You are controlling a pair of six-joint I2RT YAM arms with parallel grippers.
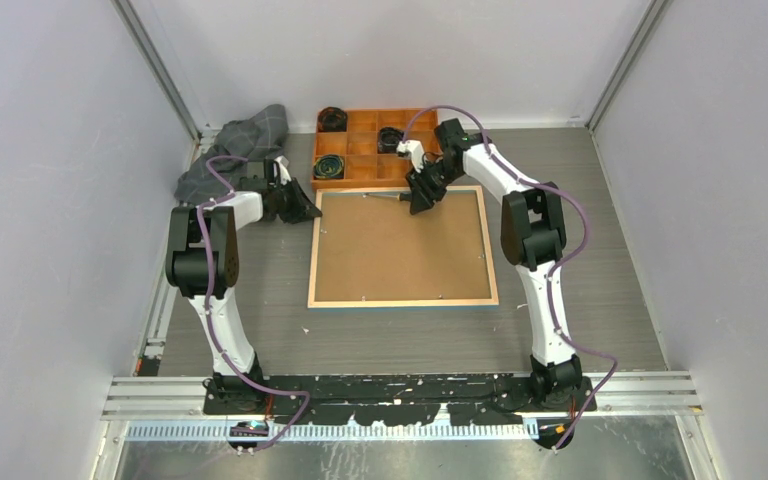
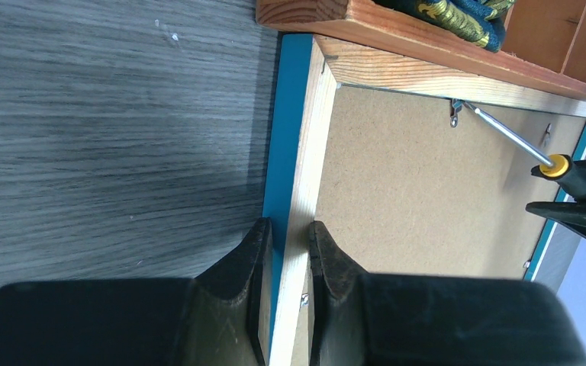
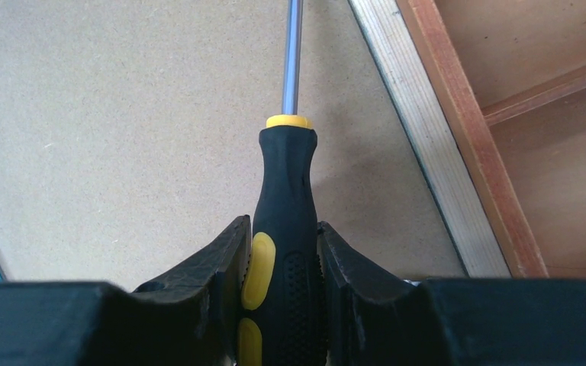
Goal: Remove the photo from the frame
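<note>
The picture frame (image 1: 403,301) lies face down, its brown backing board (image 1: 400,250) showing inside the wooden rim. On the frame's left side, near the far corner, my left gripper is shut on the rim (image 2: 310,168), one finger inside and one outside. A screwdriver (image 3: 286,206) with a black and yellow handle is held in my right gripper, which is shut on that handle. In the left wrist view the screwdriver's tip sits at a small metal clip (image 2: 455,114) on the far rim. The photo itself is hidden.
An orange wooden organizer (image 1: 363,145) with coiled items stands right against the frame's far side. Dark grey cloth (image 1: 250,140) lies behind my left arm. Several other small clips (image 2: 547,134) line the frame's edges. The tabletop (image 1: 600,270) on the right is clear.
</note>
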